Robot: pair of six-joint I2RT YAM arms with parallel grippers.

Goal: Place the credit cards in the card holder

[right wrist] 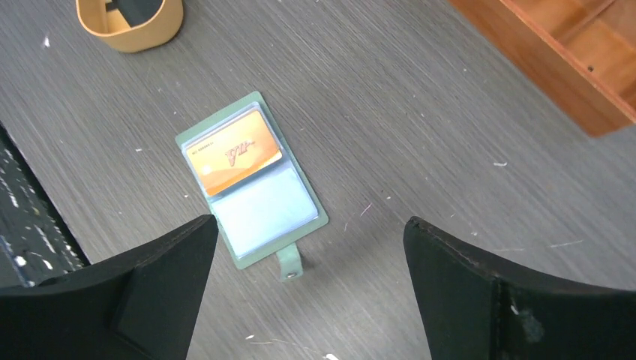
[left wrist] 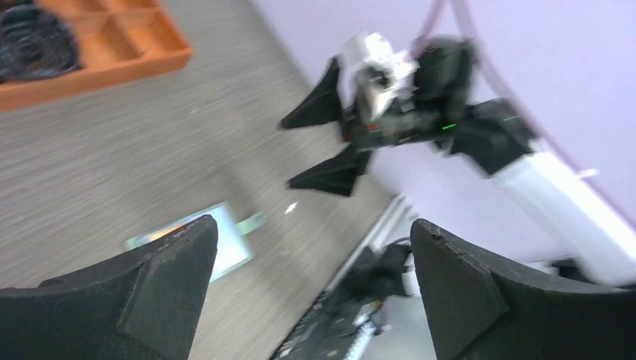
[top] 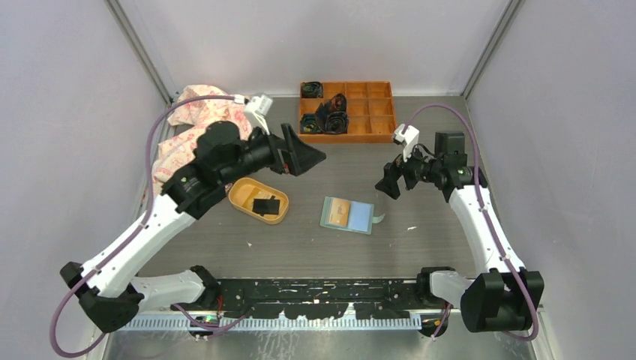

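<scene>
On the table lies the card holder, pale green and flat, with a strap at one end. An orange card sits in one half of it, beside a light blue panel. Dark cards rest in the yellow basket to the left. Raised high over the table, my left gripper is open and empty; its fingers frame only background. My right gripper also stands open and empty, up and to the right of the holder.
An orange compartment tray stands at the back, with dark rolled items in its left part. Patterned cloth lies at the back left. Bare table surrounds the holder at the front and right.
</scene>
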